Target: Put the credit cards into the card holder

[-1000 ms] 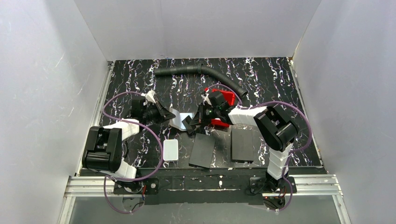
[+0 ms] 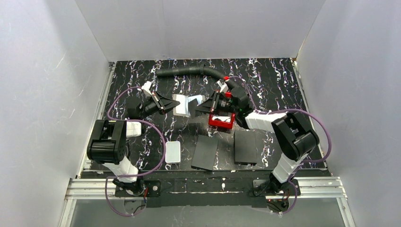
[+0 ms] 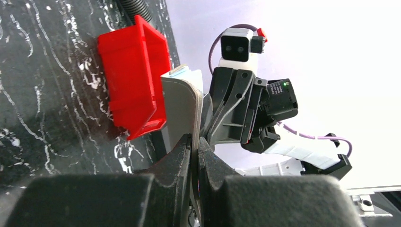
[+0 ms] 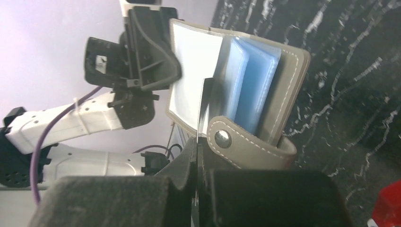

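The open card holder (image 2: pixel 180 106), beige with a snap strap, hangs between the two arms. My left gripper is shut on its cover edge. In the right wrist view, the card holder's white inner side (image 4: pixel 195 52) and blue-tinted clear sleeves (image 4: pixel 259 78) face the camera. A dark card (image 4: pixel 204 104) stands nearly edge-on there, with my right gripper shut on its lower end. Its upper end lies close to the sleeves, beside the strap (image 4: pixel 250 144); whether it is inside one I cannot tell.
Beneath the right gripper sits a red box (image 3: pixel 125 80) with white items inside. Two dark flat slabs (image 2: pixel 204 152) and a white tray (image 2: pixel 173 152) lie near the front edge. A black corrugated hose (image 2: pixel 182 71) curves across the back.
Both grippers have shifted away from the front edge, the right one also slightly rightward. Card holder and card went with them, and the holder's angle to the top camera differs.
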